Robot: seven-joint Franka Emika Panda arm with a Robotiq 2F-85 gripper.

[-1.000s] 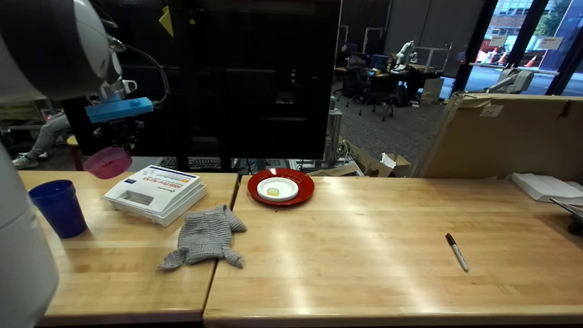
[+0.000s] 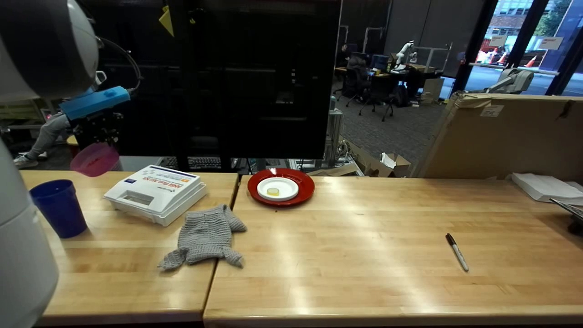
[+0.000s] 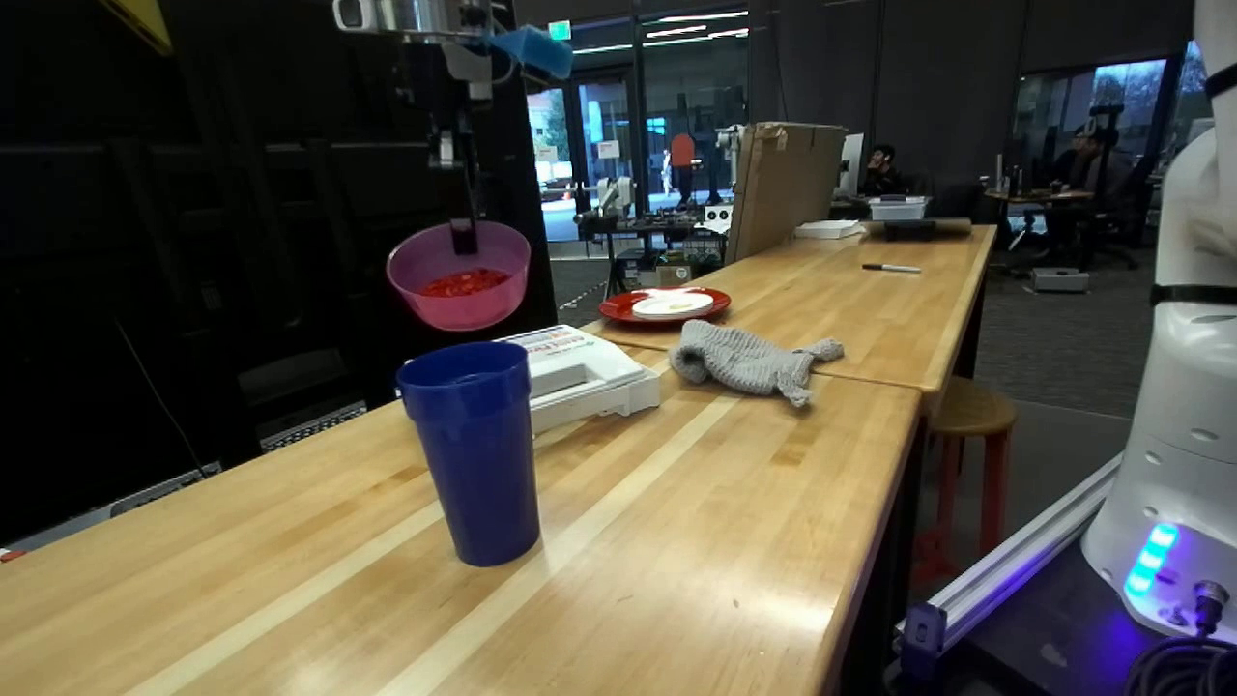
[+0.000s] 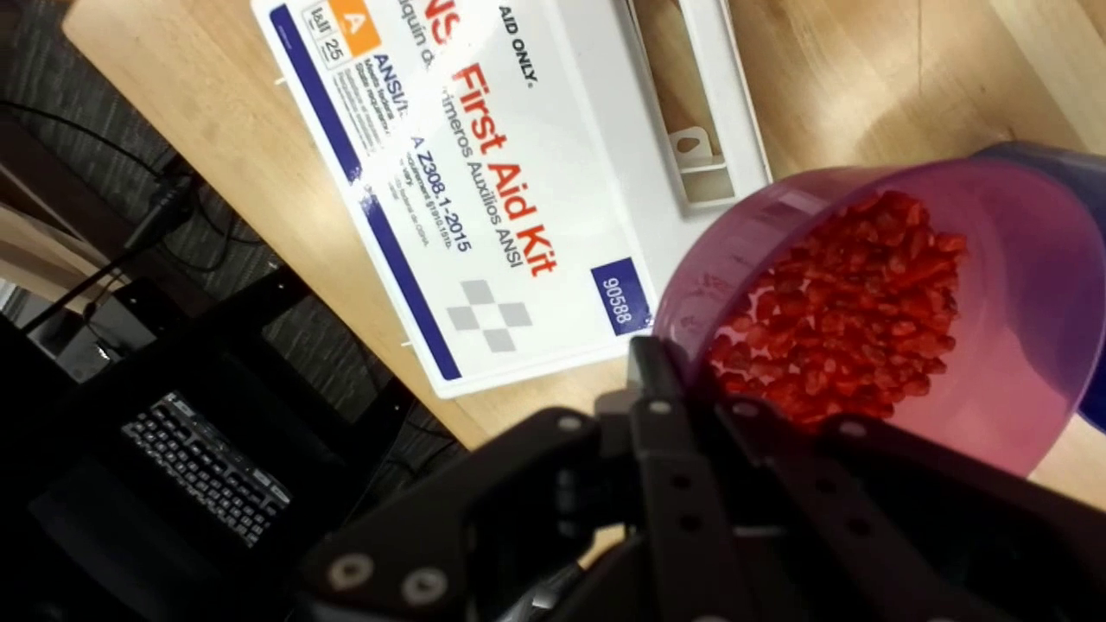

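My gripper is shut on the rim of a translucent pink bowl (image 4: 1021, 404), which hangs in the air. Small red pieces (image 4: 850, 311) lie inside the bowl, heaped toward one side of it. In exterior view 2 the bowl (image 3: 458, 315) is held slightly tilted, above and behind a tall blue cup (image 3: 475, 464) that stands upright on the table. The cup's inside is hidden from that side. From the wrist, only part of the blue cup (image 4: 1047, 155) shows beyond the bowl.
A white first aid kit (image 2: 155, 188) lies beside the cup, with a grey knitted cloth (image 2: 205, 238) near it. Farther right are a red plate (image 2: 306, 191) bearing a white dish (image 2: 289, 188), and a marker (image 2: 457, 252). Much of the right table is bare.
The arm has carried the pink bowl left in exterior view 1, closer to the blue cup, and the bowl tilts a little more. Things on the table have stayed put.
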